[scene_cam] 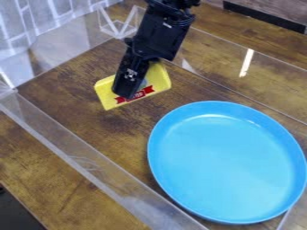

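A black robot gripper [129, 72] reaches down from the top of the view over a yellow sponge [156, 75] with a red and white label. The gripper's fingers are at the sponge, which is tilted above the wooden surface left of a large blue plate [225, 160]. Whether the fingers are shut on the sponge is hard to tell, as the gripper's dark body covers part of it.
Clear plastic walls [48, 135] border the wooden table [60, 180] on the left and run behind the plate. Bare wood lies at the back right and around the sponge.
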